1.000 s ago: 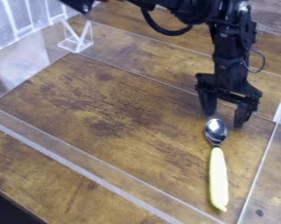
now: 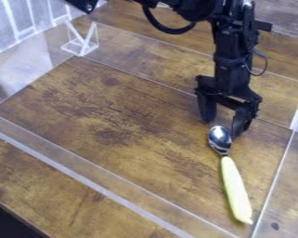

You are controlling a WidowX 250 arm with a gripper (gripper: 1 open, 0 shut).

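My black gripper point(image 2: 228, 113) hangs low at the right of the wooden table, its dark fingertips apart just beyond the head of a spoon point(image 2: 221, 140). The spoon has a shiny metal bowl and a long pale yellow handle point(image 2: 233, 186) that points toward the near edge. The gripper is part open, and I see nothing clearly held between its fingers. I cannot tell whether a fingertip touches the spoon.
Clear plastic strips or walls border the wooden surface point(image 2: 101, 130) at the left, back and right. A white bracket point(image 2: 82, 37) stands at the back left. The middle and left of the table are clear.
The gripper has moved a little left and toward the spoon's head over the last second. The spoon has turned, its head moving left and its handle end moving right.
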